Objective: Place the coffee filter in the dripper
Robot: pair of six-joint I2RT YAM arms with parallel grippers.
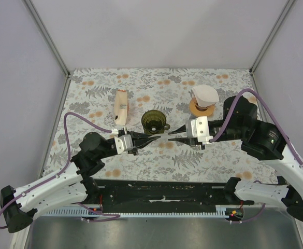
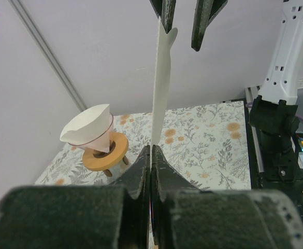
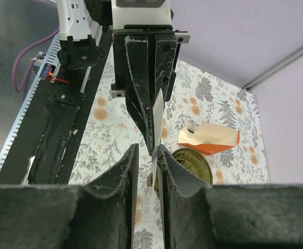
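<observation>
A thin white paper filter (image 2: 160, 88) stands edge-on between my grippers. My left gripper (image 1: 154, 137) is shut on its lower edge in the left wrist view. My right gripper (image 1: 173, 135) has its fingers apart at the filter's other end; one finger touches or nearly touches the paper. The green dripper (image 1: 153, 118) sits on the table just behind the grippers, partly hidden in the right wrist view.
A white filter stack in a holder on a wooden stand (image 1: 202, 109) stands at back right. An orange-and-white filter packet (image 1: 121, 106) lies at back left. Walls border the table (image 1: 182, 163).
</observation>
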